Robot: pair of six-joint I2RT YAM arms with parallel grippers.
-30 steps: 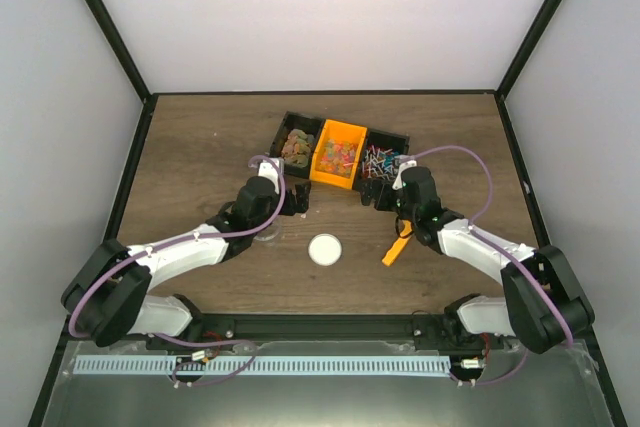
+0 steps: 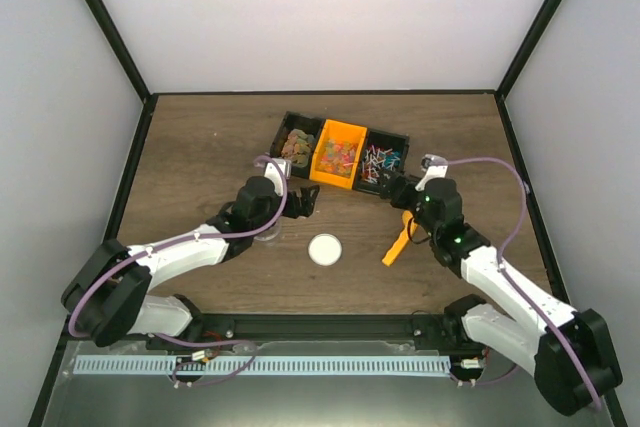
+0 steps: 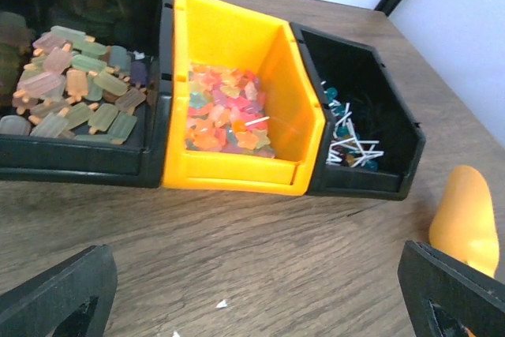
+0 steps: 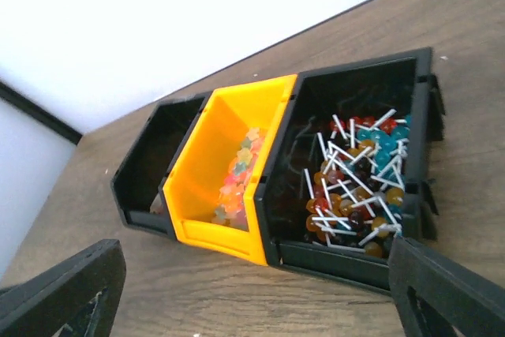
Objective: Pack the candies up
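Observation:
Three bins stand in a row at the back: a black one with popsicle-shaped candies [image 3: 91, 92], a yellow one [image 2: 352, 133] with star-like gummies [image 3: 225, 108], and a black one with lollipops [image 4: 355, 187]. My left gripper [image 2: 304, 200] hangs open over the table just in front of the bins. My right gripper [image 2: 398, 187] stands near the lollipop bin, fingers apart with nothing seen between them. A white disc [image 2: 325, 250] lies front centre. A clear container [image 2: 270, 231] is partly hidden under the left arm.
A yellow tool [image 2: 396, 247] lies beside the right arm. The table [image 2: 210, 127] is bare at the back left and along the right edge. Dark framed walls bound the space.
My right arm has moved toward the right, away from the middle of the bins. The left arm has stayed nearly still.

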